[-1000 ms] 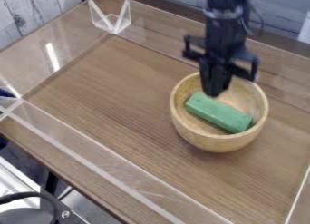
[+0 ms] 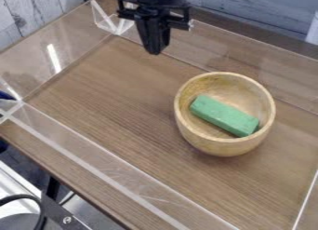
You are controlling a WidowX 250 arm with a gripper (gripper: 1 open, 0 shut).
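My gripper (image 2: 155, 43) hangs at the top centre of the view, dark and pointing down over bare table, shut with nothing visible between its fingers. To its lower right a tan round bowl (image 2: 194, 131) holds a green block (image 2: 224, 115), which lies at a slant inside it.
The wooden table (image 2: 99, 113) is clear on the left and front. Clear tape or plastic strips run along its left side. A white panelled wall (image 2: 32, 10) stands at the back left, and a dark cable curls at the lower left corner.
My gripper has risen from over the bowl and moved back and left, away from it. The green block remains in the bowl.
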